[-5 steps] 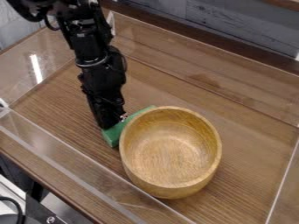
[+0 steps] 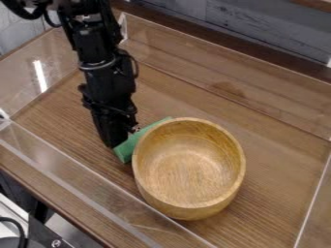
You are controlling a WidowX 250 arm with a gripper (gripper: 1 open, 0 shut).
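My gripper points down at the left of the table, just at the upper left end of a green object. Its fingertips are small and dark here; they look shut, and whether they touch the green object is hard to tell. The green object lies against the left side of a light wooden bowl, which hides part of it.
The wooden table is clear behind and to the right of the bowl. A clear raised edge runs along the near left. A grey plank wall stands at the back.
The arm has shifted very slightly left. The green object and the bowl look unchanged.
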